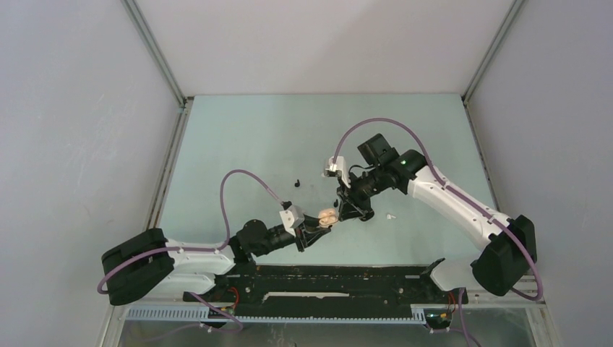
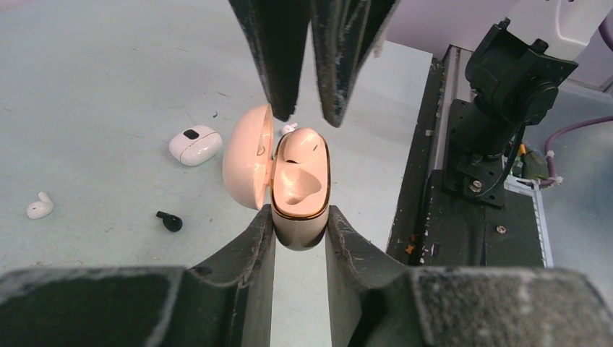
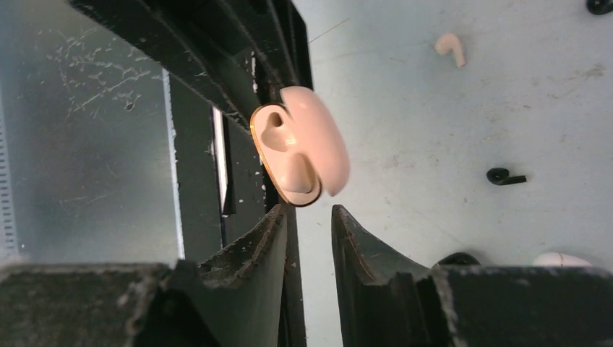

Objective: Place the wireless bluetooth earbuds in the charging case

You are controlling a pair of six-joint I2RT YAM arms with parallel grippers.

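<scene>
The pink charging case is held upright with its lid swung open. My left gripper is shut on its base. One slot has a rounded pink earbud seated in it, and the other slot looks empty. Just over the case, in the left wrist view, hover the tips of my right gripper. Its fingers stand apart with nothing between them. A loose pink earbud lies on the table.
A white case, a white earbud and a black earbud lie on the table. Beside the right gripper sits a black case. The back of the table is clear.
</scene>
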